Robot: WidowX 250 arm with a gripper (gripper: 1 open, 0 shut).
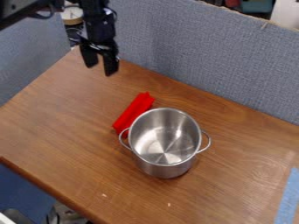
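Note:
A red elongated object (132, 110) lies on the wooden table, touching or very near the left handle side of a steel pot (165, 142). The pot stands upright with its interior empty. My black gripper (100, 63) hangs above the table's back left, apart from both objects, open with nothing between its fingers.
Grey padded walls (211, 61) border the table (59, 131) at the back and left. The table's left half is clear, as is its right end beside the pot. A blue strip (285, 197) runs at the right edge.

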